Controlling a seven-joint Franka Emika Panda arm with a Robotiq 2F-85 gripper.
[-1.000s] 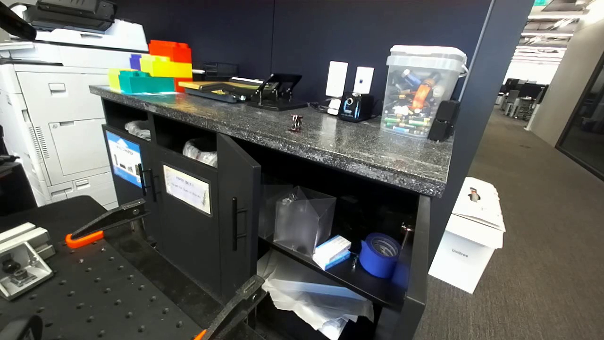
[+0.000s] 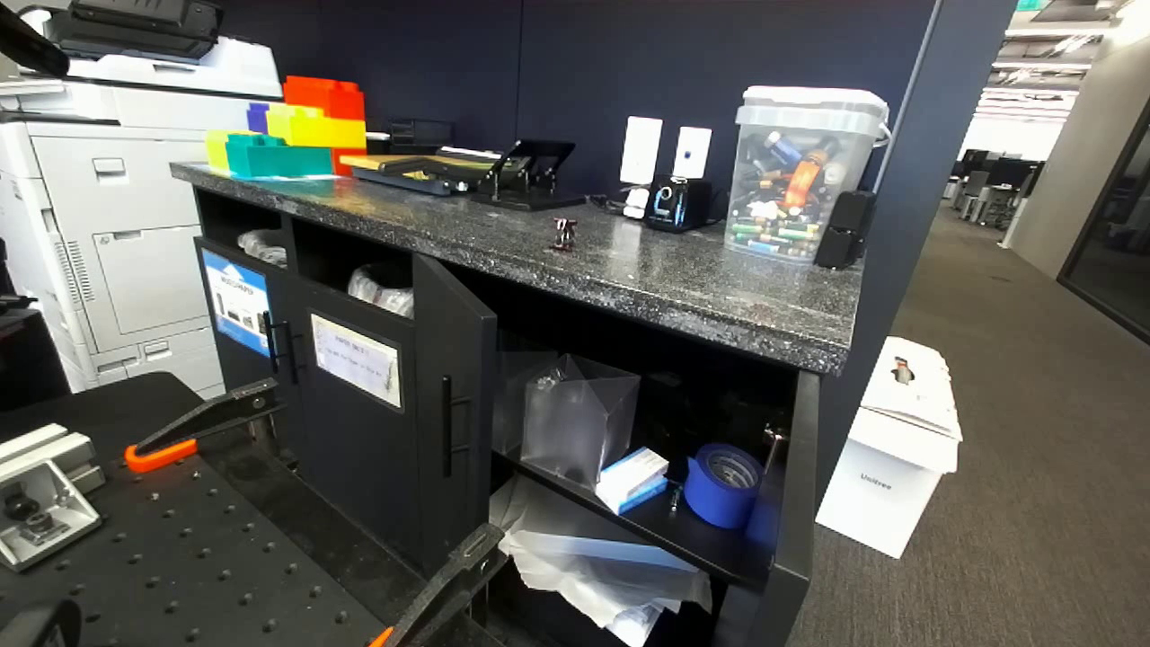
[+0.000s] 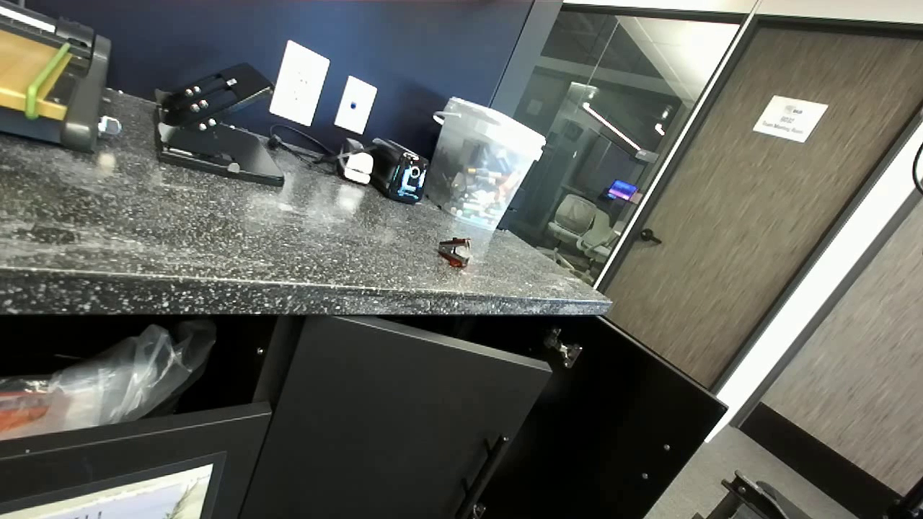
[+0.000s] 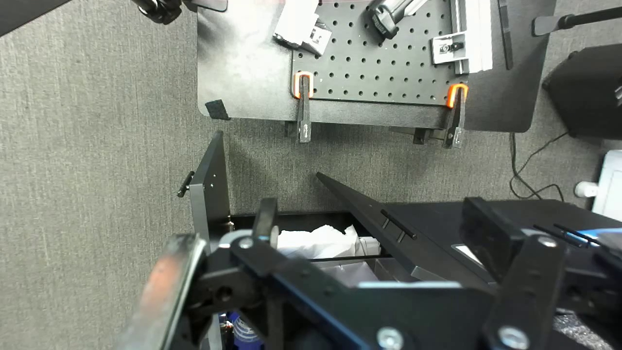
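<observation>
In the wrist view my gripper hangs over the cabinet, its two black fingers (image 4: 266, 217) wide apart and no object visible between them. Neither exterior view clearly shows it. Below it, the cabinet's two doors stand ajar: the handled left door (image 2: 455, 415) and the right door (image 2: 795, 491). Inside, the shelf bears a clear plastic bin (image 2: 577, 420), a small white and blue box (image 2: 633, 479) and a roll of blue tape (image 2: 722, 487). Crumpled white plastic (image 2: 604, 571) lies in the lower compartment. A dark red staple remover (image 3: 455, 251) rests on the speckled countertop (image 3: 259, 233).
A battery bucket (image 2: 803, 172), a black device (image 2: 679, 203), a folding stand (image 2: 528, 172), a paper cutter (image 2: 426, 171) and coloured blocks (image 2: 296, 135) occupy the countertop. Orange-tipped clamps (image 4: 303, 105) jut from the work table (image 4: 245, 70). Carpet (image 4: 116, 146) is clear on the left.
</observation>
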